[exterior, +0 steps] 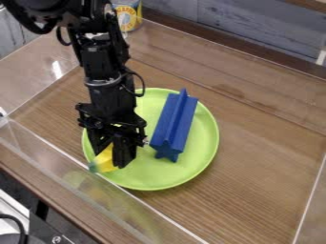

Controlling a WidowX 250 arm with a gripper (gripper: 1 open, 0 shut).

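A black robot gripper (112,151) reaches down onto the left side of a green plate (178,172). A yellow object (105,164) with a greenish end lies at the plate's left edge, partly covered by the fingers. Whether the fingers grip it cannot be told. A blue elongated piece (173,127) rests on the plate's right part.
The wooden table (249,162) is bare to the right. A can (126,17) stands at the back. A clear strip runs along the table's front left edge, with a cable below it.
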